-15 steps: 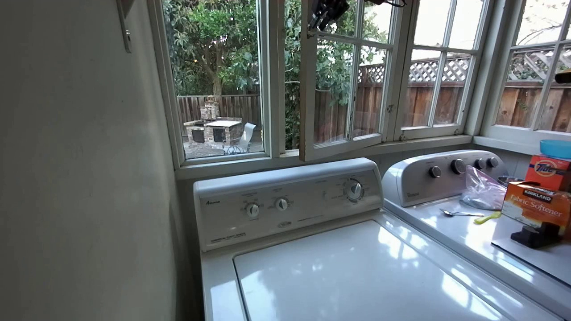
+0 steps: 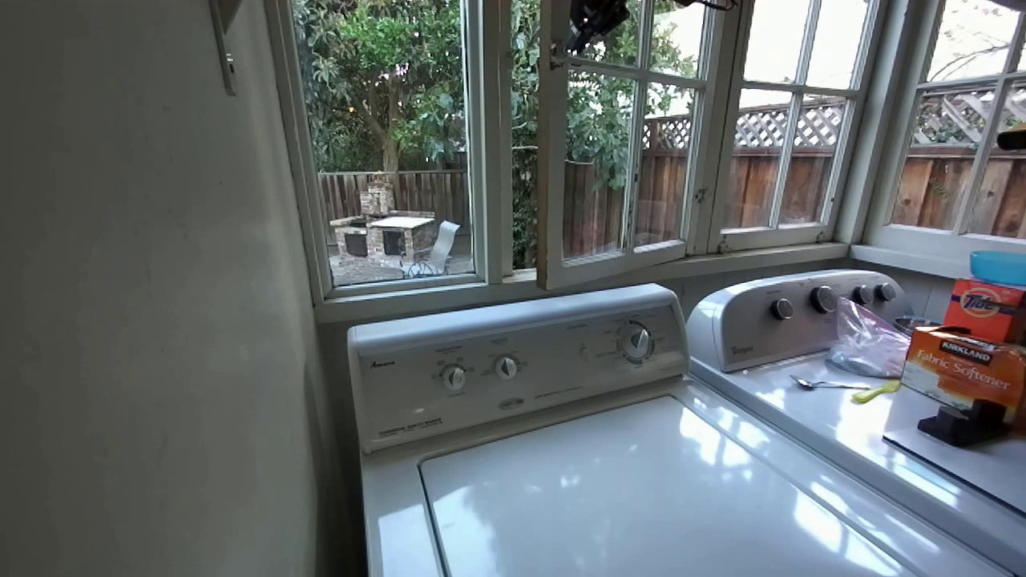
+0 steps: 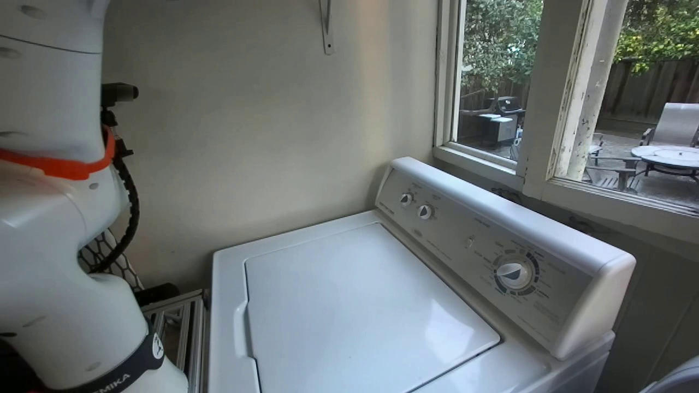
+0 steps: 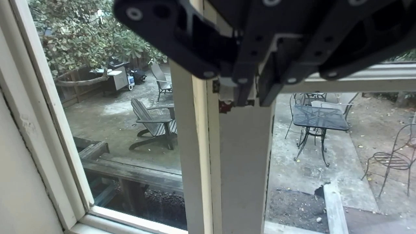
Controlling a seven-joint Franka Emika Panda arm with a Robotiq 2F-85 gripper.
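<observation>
In the wrist view my black gripper points down in front of the casement window's pale frame (image 4: 243, 163). A narrow gap shows between its fingers, so it stands partly open. Chipped paint with a reddish patch (image 4: 225, 106) lies just left of the fingertips; whether they touch the frame I cannot tell. From exterior view 1, the gripper is a dark shape at the top edge, by the upper part of the hinged window sash (image 2: 553, 173), which is swung inward. A small metal catch (image 2: 555, 58) sits on that sash, below and left of the gripper.
Below the windows stands a white washer (image 2: 616, 490) with a raised control panel (image 2: 519, 370). Beside it, another appliance carries a plastic bag (image 2: 866, 341), a spoon (image 2: 817, 383) and a fabric softener box (image 2: 964, 370). The arm (image 3: 52, 262) rises left of the washer.
The fingers of my gripper closed beside the small metal catch on the window sash and got no hold of it. My gripper has shifted slightly to the right in exterior view 1. The window sash and the things on the appliances look unmoved.
</observation>
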